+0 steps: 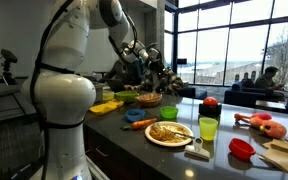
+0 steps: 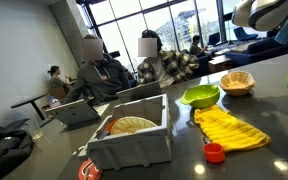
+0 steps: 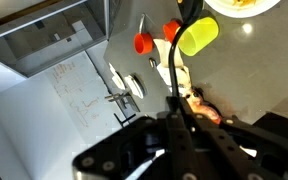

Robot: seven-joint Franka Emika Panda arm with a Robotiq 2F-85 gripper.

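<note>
My gripper is shut on a long, dark, curved utensil [image 3: 174, 65], which runs up the wrist view to its top edge. Its far end lies near a yellow-green cup, and its exact kind is unclear. In exterior view 1 the arm [image 1: 129, 48] reaches out over the far part of the table, well above it; the gripper looks small and dark there. A white plate of food [image 1: 168, 134] rests on the near part of the table. Beside it stand a green bowl [image 1: 167, 114] and a yellow-green cup [image 1: 208, 129].
A red bowl [image 1: 241, 149] and an orange-pink object [image 1: 270, 125] are at the right. A woven basket [image 2: 237, 83], a yellow cloth [image 2: 229, 129], a red cup [image 2: 214, 153] and a grey crate [image 2: 131, 149] stand on the table. Two people sit beyond it.
</note>
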